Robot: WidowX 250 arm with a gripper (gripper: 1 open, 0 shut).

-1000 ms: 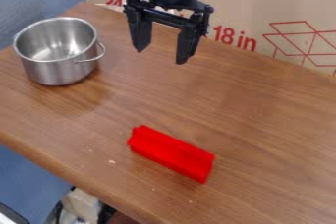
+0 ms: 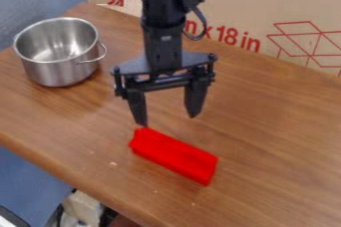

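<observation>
My black gripper [image 2: 164, 100] hangs open over the middle of the table, its two fingers pointing down just above and behind a red block [image 2: 174, 154]. The long red block lies diagonally on the wood in the lower middle, with nothing gripping it. A steel pot [image 2: 54, 50] with a wire handle stands at the upper left.
The wooden table [image 2: 273, 146] is clear on the right and around the block. Its left edge drops to a blue area at the lower left. A cardboard panel with printed lettering stands along the back.
My gripper has come forward and down from the back of the table toward the red block, and has turned. The block and pot have not moved.
</observation>
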